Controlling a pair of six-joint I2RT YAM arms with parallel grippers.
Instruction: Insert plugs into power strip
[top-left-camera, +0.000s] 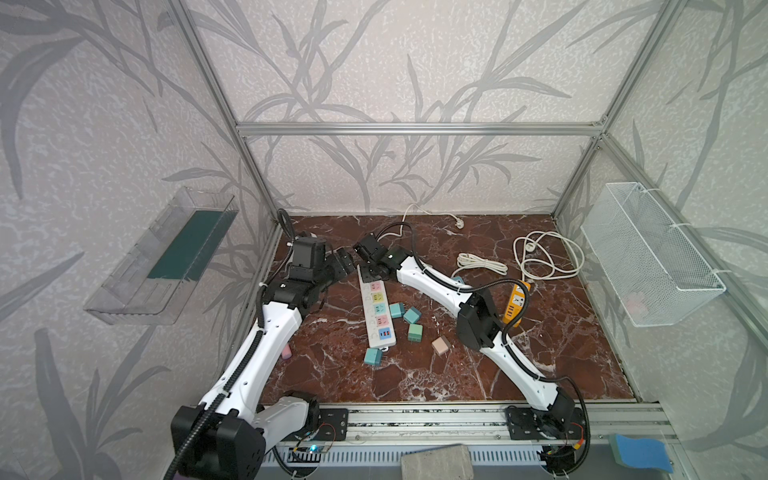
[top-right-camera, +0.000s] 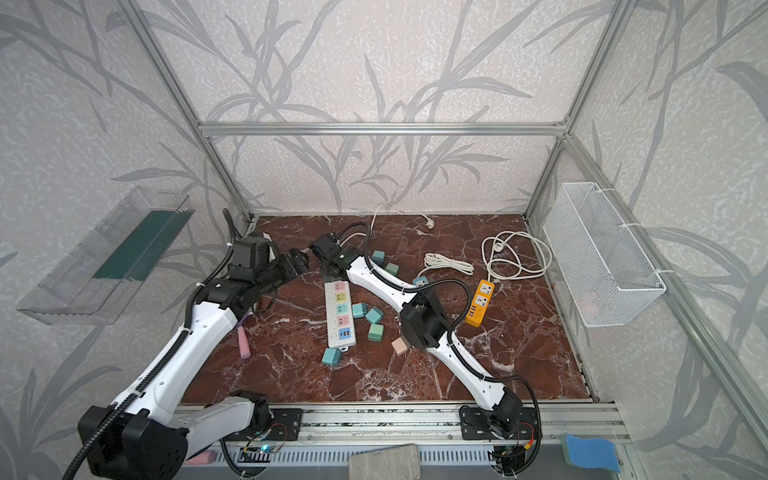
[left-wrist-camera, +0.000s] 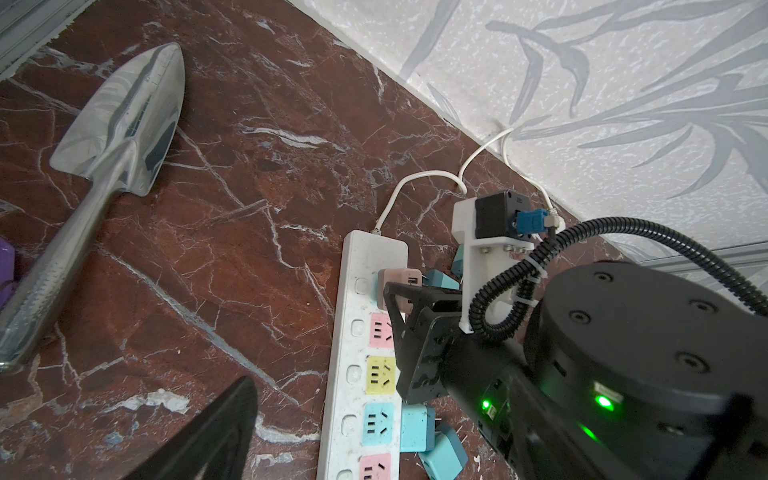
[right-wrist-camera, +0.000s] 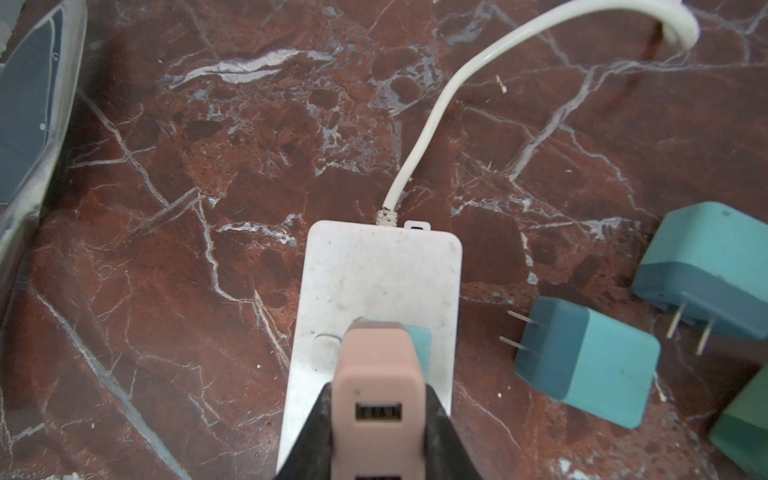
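A white power strip (top-left-camera: 380, 326) with coloured sockets lies lengthwise mid-table. My right gripper is shut on a pink plug (right-wrist-camera: 377, 360), held over the cyan socket at the strip's far end; whether its pins are in the socket is hidden. My left gripper (top-left-camera: 342, 264) hovers left of that end, open, its fingers blurred at the edges of the left wrist view. Loose cyan plugs (right-wrist-camera: 588, 360) and green ones (top-left-camera: 414, 333) lie beside the strip, along with another pink plug (top-left-camera: 440, 345).
An orange power strip (top-right-camera: 480, 302) and coiled white cables (top-right-camera: 448, 262) lie to the right. A metal trowel (left-wrist-camera: 112, 168) lies at the left. A wire basket hangs on the right side wall, a clear plastic bin on the left. The front left of the table is fairly clear.
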